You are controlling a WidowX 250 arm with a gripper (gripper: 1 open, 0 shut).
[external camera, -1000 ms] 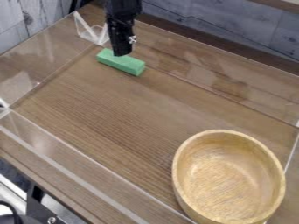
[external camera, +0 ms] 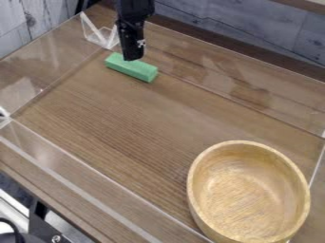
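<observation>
A black gripper hangs down at the top of the camera view, just above and behind a green rectangular block that lies on the wooden surface. The gripper is small and dark here, so whether its fingers are open or shut is unclear. It appears to be apart from the block.
A large pale round bowl sits at the front right. A clear, crumpled-looking plastic item is left of the gripper. Walls run along the back and upper left. The middle and left of the wooden surface are bare.
</observation>
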